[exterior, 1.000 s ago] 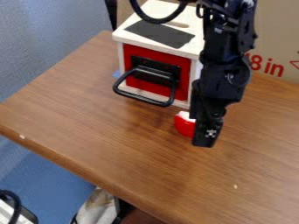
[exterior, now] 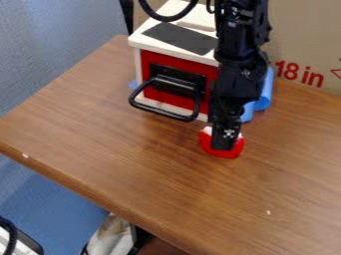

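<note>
My black gripper (exterior: pixel 226 129) points down over a small red object (exterior: pixel 221 148) with a white part, on the wooden table just in front of a toy oven. The gripper's fingertips overlap the red object in this view, and I cannot tell whether they hold it or how wide they stand. The white toy oven (exterior: pixel 150 34) has a red front and a black handle (exterior: pixel 160 111).
A blue object (exterior: pixel 262 95) stands behind the arm, right of the oven. A cardboard panel (exterior: pixel 309 45) closes off the back right. The table (exterior: pixel 107 149) is clear to the left and front, with its edge at lower left.
The gripper has moved back toward the oven and slightly up in the view, from right of the red object to over it.
</note>
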